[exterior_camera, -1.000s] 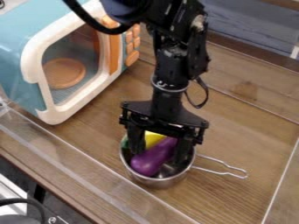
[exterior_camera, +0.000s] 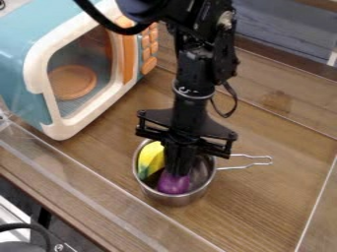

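A steel pot with a wire handle to the right sits on the wooden counter, holding a yellow item at its left and a purple eggplant. The black gripper reaches down into the pot over the eggplant, partly hiding it; whether anything is between its fingers cannot be made out.
A toy microwave in light blue and white, with an open front, stands at the upper left. The counter is clear to the right of the pot. A dark cable lies at the lower left, near the counter's edge.
The gripper has moved up slightly and a little to the right. The pot has shifted slightly left, and more of the yellow item shows at its left side.
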